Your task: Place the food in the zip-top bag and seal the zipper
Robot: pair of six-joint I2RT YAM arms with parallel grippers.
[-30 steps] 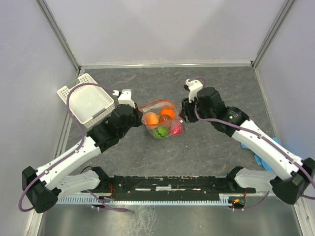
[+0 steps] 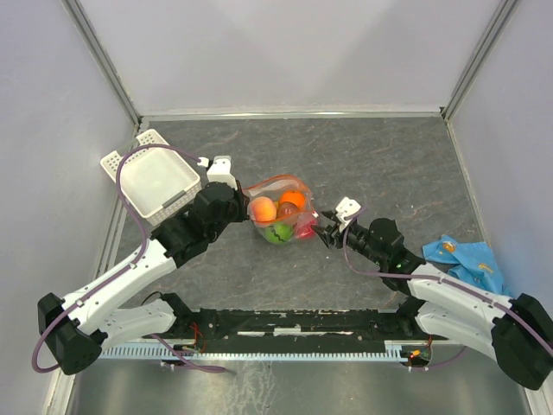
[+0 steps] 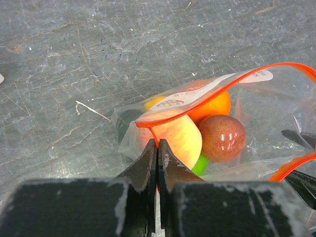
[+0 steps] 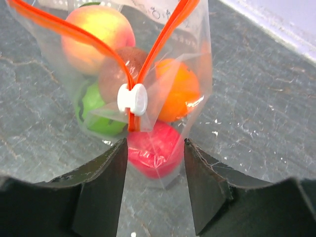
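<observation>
The clear zip bag (image 2: 291, 181) stands mid-table with its orange-rimmed mouth spread wide. Inside lie a peach (image 3: 177, 140), an orange (image 4: 175, 91), a brown round fruit (image 3: 222, 138), a green fruit (image 4: 98, 111) and a red one (image 4: 155, 148). My left gripper is shut on the orange zipper edge at the bag's left corner. At the opposite corner, a white slider (image 4: 132, 99) sits on the zipper. My right gripper is open, its fingertips below the slider and on either side of the red fruit in its wrist view; whether they touch the bag cannot be told.
An empty white basket (image 2: 155, 179) stands at the left. A blue cloth or bag (image 2: 467, 259) lies at the right edge. Behind the bag, the grey table (image 2: 371, 147) is clear.
The right arm has swung from the bag's upper right down toward the front, close to the bag's right corner. The left arm and the bag look unmoved.
</observation>
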